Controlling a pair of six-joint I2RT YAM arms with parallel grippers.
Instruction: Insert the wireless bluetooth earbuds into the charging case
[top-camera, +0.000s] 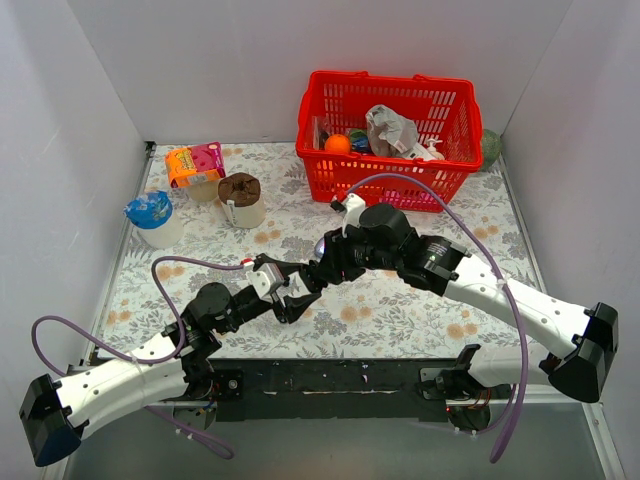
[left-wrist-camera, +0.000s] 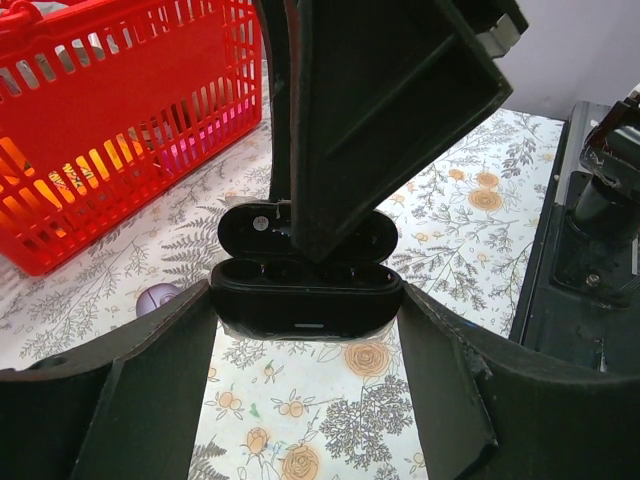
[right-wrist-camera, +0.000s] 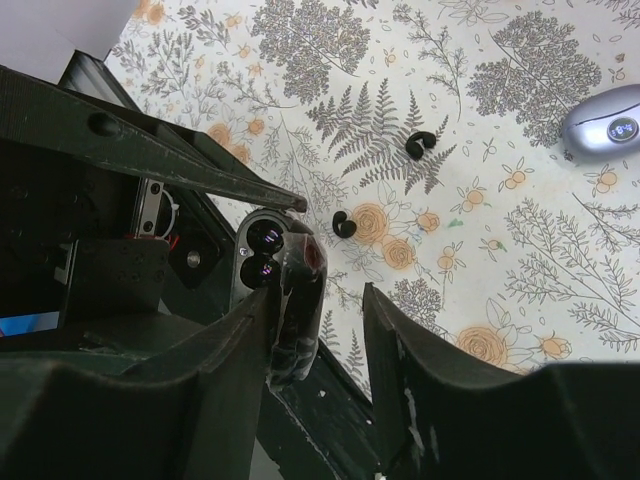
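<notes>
The black charging case (left-wrist-camera: 305, 298) is gripped between the fingers of my left gripper (top-camera: 308, 279), its lid (left-wrist-camera: 376, 236) raised. In the right wrist view, the two round wells of the case (right-wrist-camera: 262, 254) look empty. Right at the lid sits my right gripper, fingers parted, with the lid's clear-looking edge (right-wrist-camera: 300, 310) between or just in front of its fingertips; contact cannot be told. One of its fingers (left-wrist-camera: 370, 130) covers part of the lid in the left wrist view. Two small black earbuds lie on the table: one earbud (right-wrist-camera: 344, 225) near the case, another earbud (right-wrist-camera: 420, 145) farther off.
A purple mouse (right-wrist-camera: 605, 125) lies on the flowered tablecloth. The red basket (top-camera: 390, 180) stands at the back, and several containers, among them a blue-topped tub (top-camera: 157, 222), are at the back left. Open tablecloth lies right of the arms.
</notes>
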